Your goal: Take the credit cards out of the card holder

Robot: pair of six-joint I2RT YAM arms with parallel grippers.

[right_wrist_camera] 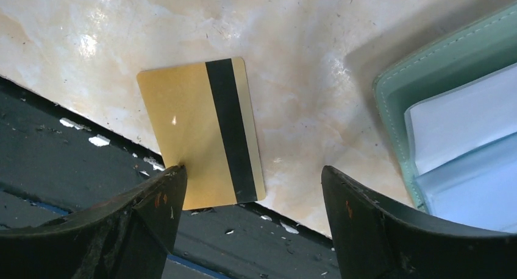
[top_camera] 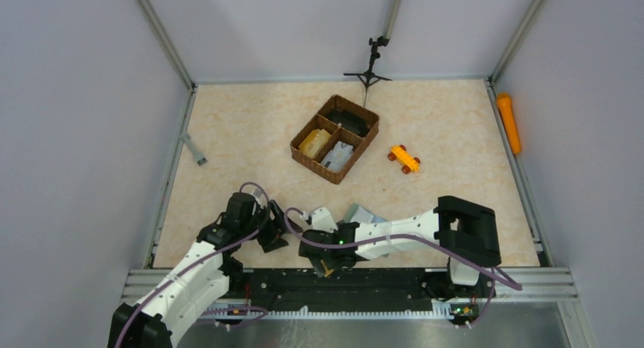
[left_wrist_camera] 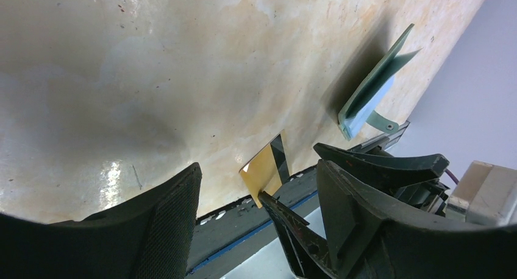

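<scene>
A gold card with a black stripe [right_wrist_camera: 195, 114] lies at the table's front edge, its lower part reaching over the dark gap. My right gripper is over it with fingers apart; one finger [right_wrist_camera: 161, 200] overlaps the card's lower left side, the other stands clear to its right. Whether that finger touches the card I cannot tell. The green card holder [left_wrist_camera: 366, 90] stands partly unfolded to the right, pale blue and white inside. My left gripper [top_camera: 282, 228] is open on the left, nothing held; in the left wrist view the card shows beyond its fingers.
A wicker basket [top_camera: 314, 164] with divided compartments stands further back, and a yellow toy car [top_camera: 404, 159] sits right of it. The dark front rail [top_camera: 342, 295] runs below the table edge. Much of the table's middle is clear.
</scene>
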